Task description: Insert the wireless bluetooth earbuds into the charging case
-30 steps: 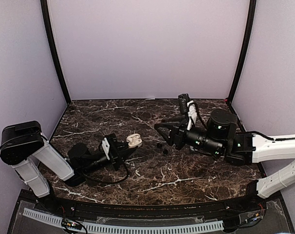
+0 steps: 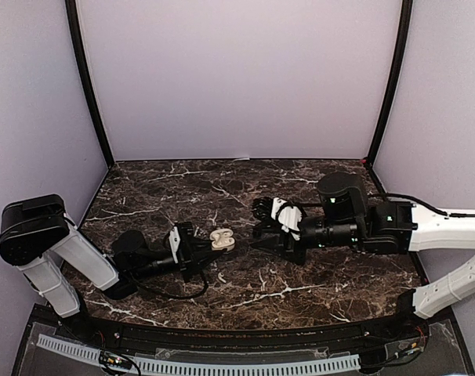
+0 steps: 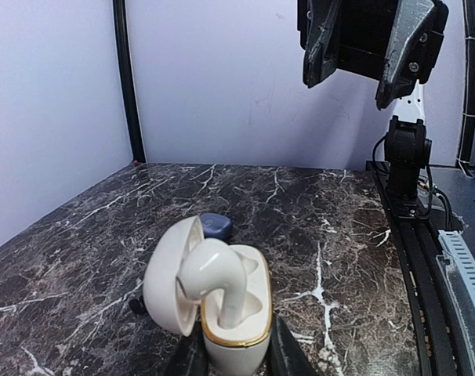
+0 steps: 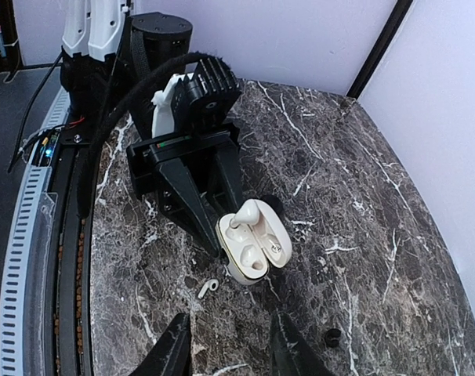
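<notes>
The white charging case [image 2: 222, 240] is held above the table with its lid up, my left gripper shut on its lower body. One white earbud [image 3: 214, 270] has its stem down in the case and its rounded head sticking out above, beside the lid; how deep it sits I cannot tell. In the right wrist view the case's other hollow [image 4: 253, 257] looks empty. A second earbud [image 4: 208, 288] lies on the table near the case. My right gripper is open, nothing between its fingers, to the right of the case in the top view.
On the marble table [image 4: 339, 157] lie a small black piece [image 4: 333, 338] and a dark rounded piece [image 3: 215, 225] behind the case. Walls stand at the back and sides. The table's far half is clear.
My right gripper has turned and come down slightly, nearer the table's front. The left gripper and case have shifted a little to the right and forward.
</notes>
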